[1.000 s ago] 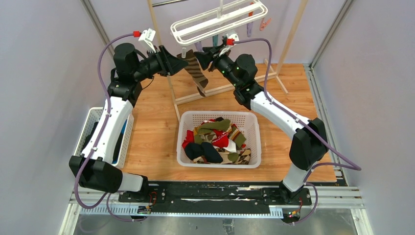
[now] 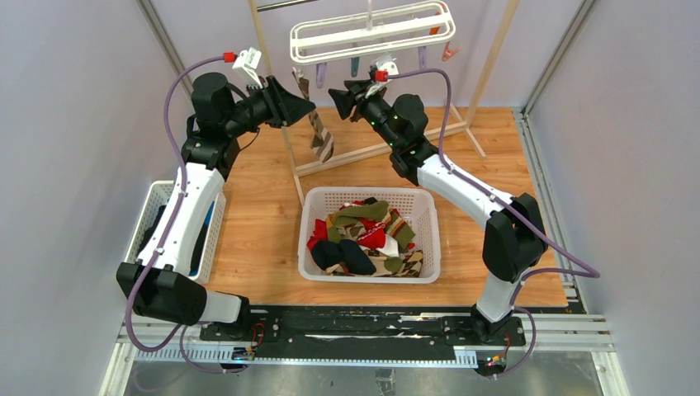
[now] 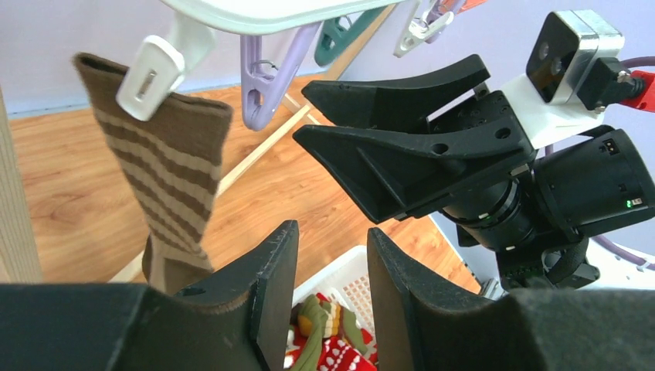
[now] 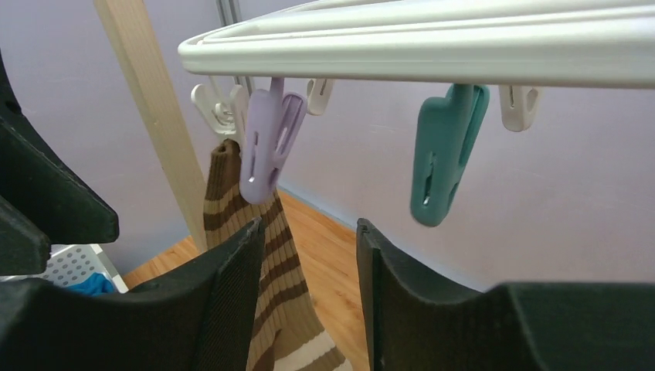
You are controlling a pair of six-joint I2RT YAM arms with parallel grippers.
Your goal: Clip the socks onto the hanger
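A brown striped sock [image 2: 320,142] hangs by its cuff from a white clip [image 3: 151,77] at the left end of the white hanger [image 2: 371,43]. My left gripper [image 2: 310,106] is beside the sock, its fingers apart, and the left wrist view shows only floor and basket between them. Right of the sock, my right gripper [image 2: 337,100] is under the hanger with its fingers parted and empty. In the right wrist view the sock [image 4: 290,297] hangs beyond the fingers, partly hidden by one. Its toe is out of that view.
Purple [image 4: 266,147] and teal [image 4: 448,154] clips hang empty near the right gripper. A white basket [image 2: 369,196] of mixed socks stands below, and another basket [image 2: 132,247] stands at left. A wooden frame [image 2: 491,62] supports the hanger; floor around it is otherwise clear.
The hanger has turned, its left end now nearer the back. The sock has swung and twisted on its clip. My right gripper has shifted slightly left; the left arm looks still.
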